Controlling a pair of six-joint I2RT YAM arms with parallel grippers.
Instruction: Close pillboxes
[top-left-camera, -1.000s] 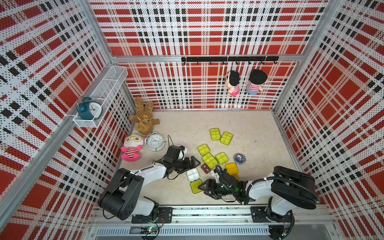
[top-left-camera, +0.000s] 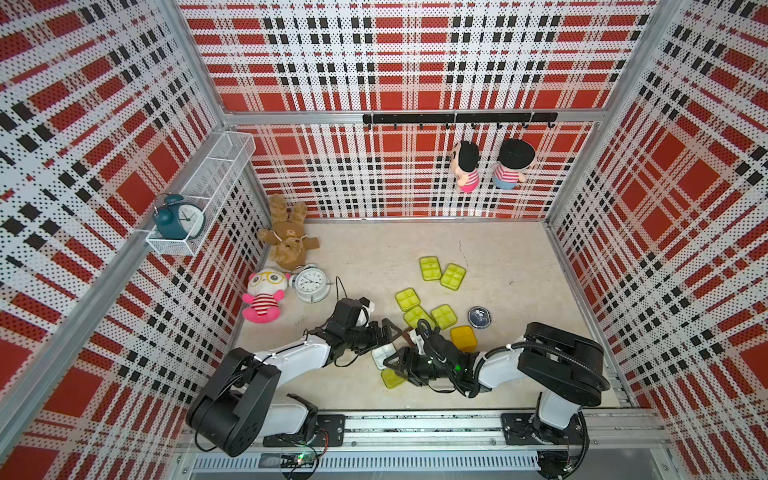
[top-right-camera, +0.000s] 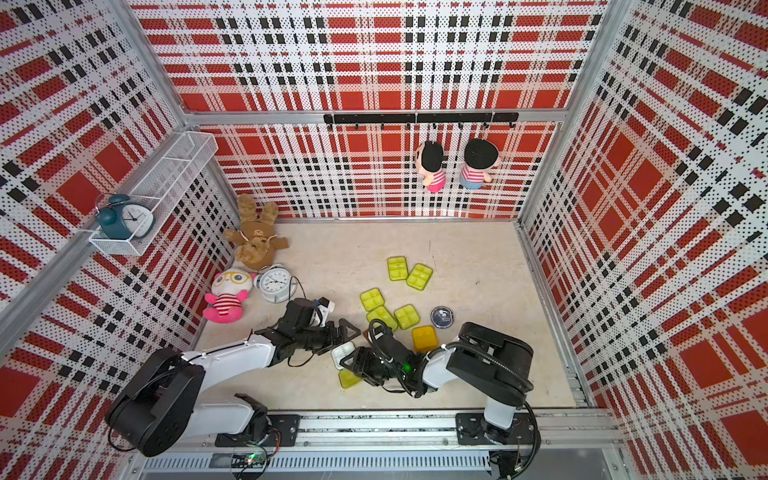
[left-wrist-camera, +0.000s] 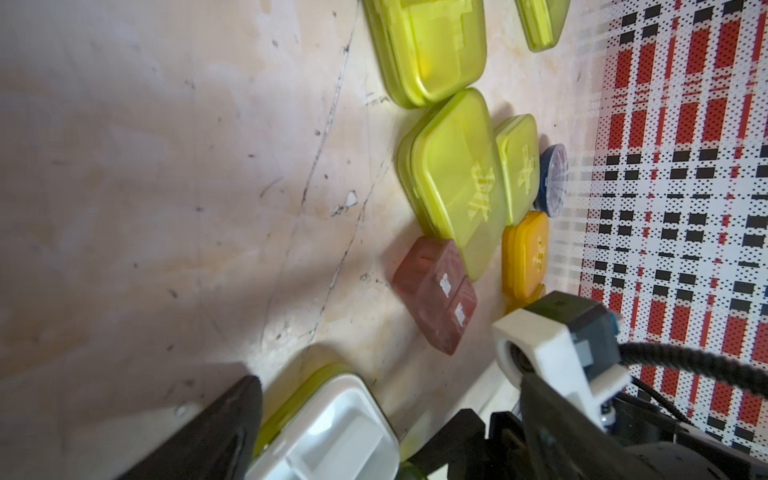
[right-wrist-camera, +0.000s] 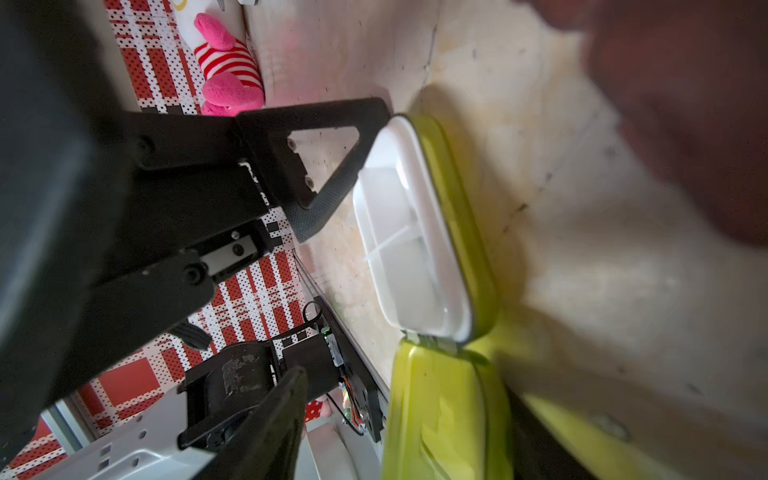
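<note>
One pillbox lies unfolded at the front middle, its white compartment tray (top-left-camera: 383, 357) joined by a hinge to a yellow-green lid (top-left-camera: 392, 379). In the right wrist view the tray (right-wrist-camera: 400, 240) is bare inside and the lid (right-wrist-camera: 436, 408) lies tilted between the parted fingers of my open right gripper. My left gripper is open at the tray's far end; one of its fingers (right-wrist-camera: 340, 180) is close beside the tray's corner. Whether either gripper touches the box cannot be told. Behind the tray are shut green pillboxes (top-left-camera: 416, 317) and a brownish-red box (left-wrist-camera: 432, 288).
An orange pillbox (top-left-camera: 463, 337) and a round dark-blue tin (top-left-camera: 479, 317) lie right of the middle. More green boxes (top-left-camera: 453, 277) are farther back. A white clock (top-left-camera: 310, 283) and plush toys (top-left-camera: 264, 296) occupy the left. The back-right tabletop is clear.
My right arm has shifted left and inward, its fingers now over the open pillbox's hinge area, covering part of the lid and tray from above. The left gripper has barely moved.
</note>
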